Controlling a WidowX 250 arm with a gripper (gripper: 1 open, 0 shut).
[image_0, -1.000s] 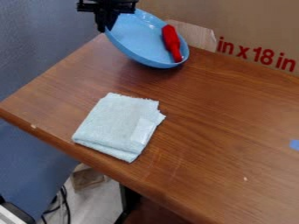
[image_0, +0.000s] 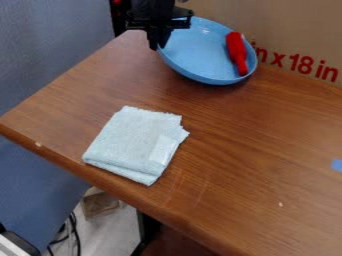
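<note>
A blue plate (image_0: 202, 56) is at the back of the wooden table (image_0: 267, 140), with a red object (image_0: 238, 53) lying in its right side. My black gripper (image_0: 158, 38) is over the plate's left rim at the top of the view. Its fingertips are dark and small, so I cannot tell whether they close on the rim. A folded pale cloth (image_0: 135, 143) lies on the left front part of the table.
A cardboard panel (image_0: 301, 35) with red print stands behind the table. The right and middle of the tabletop are clear apart from a small blue patch (image_0: 337, 165). The table's left edge borders a grey-blue area.
The plate, the red object in it and my gripper have moved together to the right, and slightly down in the view, over the last second. The cloth is unmoved.
</note>
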